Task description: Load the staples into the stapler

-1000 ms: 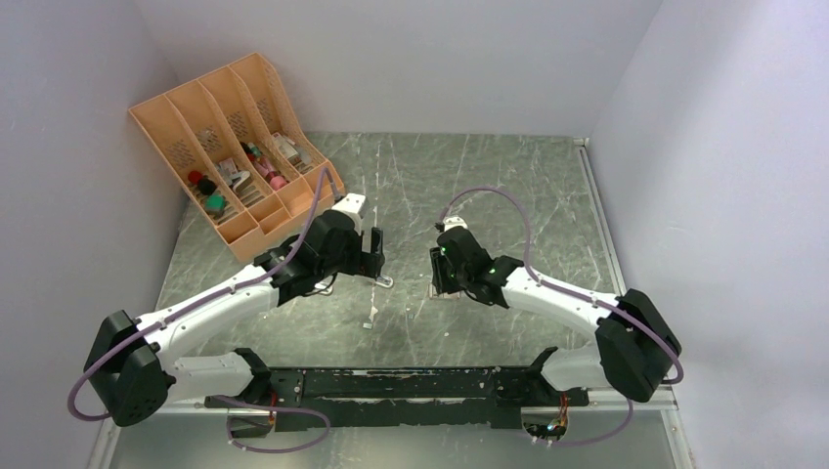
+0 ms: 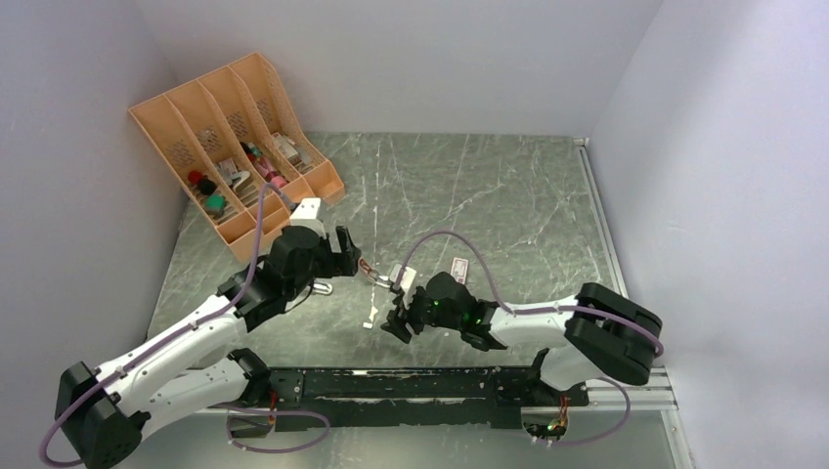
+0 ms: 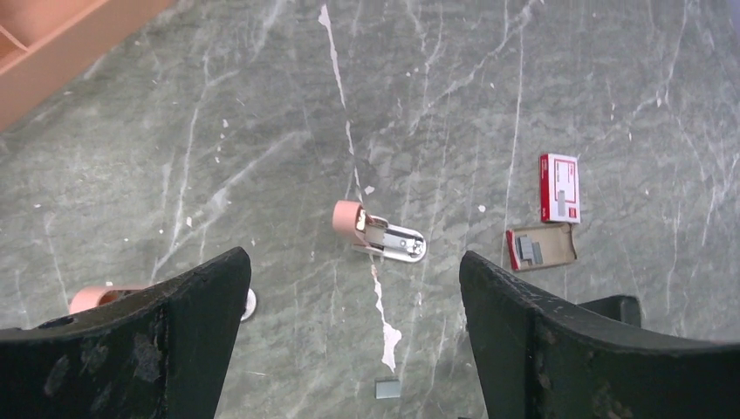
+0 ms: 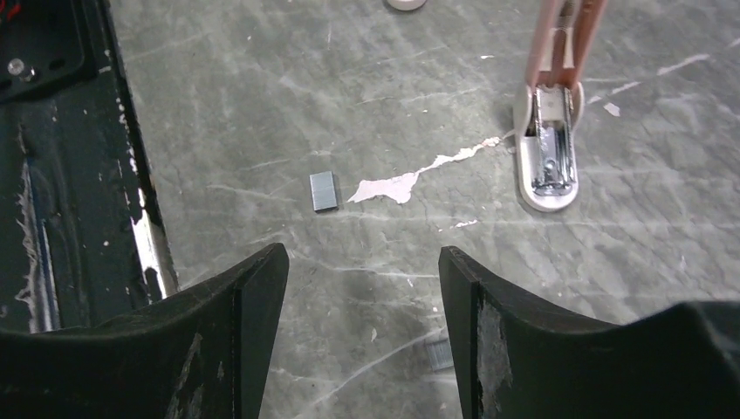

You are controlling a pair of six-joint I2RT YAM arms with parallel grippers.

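A pink-and-white stapler [image 2: 375, 276] lies swung open mid-table; its metal channel shows in the left wrist view, where the stapler [image 3: 393, 240] is fully visible. My left gripper [image 2: 348, 251] hovers to its left, open and empty. In front of the stapler, my right gripper [image 2: 402, 324] is low over the table, open, nothing between its fingers. One small grey staple strip [image 4: 323, 192] lies flat beyond its fingertips. A second strip [image 4: 440, 354] is partly hidden by its right-hand finger. The staple box's red-and-white sleeve [image 3: 559, 188] lies beside its tray [image 3: 548, 246], which holds grey staples.
Another pink-and-white stapler [image 3: 91, 298] lies to the left, partly covered by my left finger. An orange compartment organizer [image 2: 244, 166] with assorted items stands at the back left. The table's back and right are otherwise clear.
My right gripper has moved left and toward the front, away from the staple box. The left gripper has shifted leftward, uncovering more of the open stapler.
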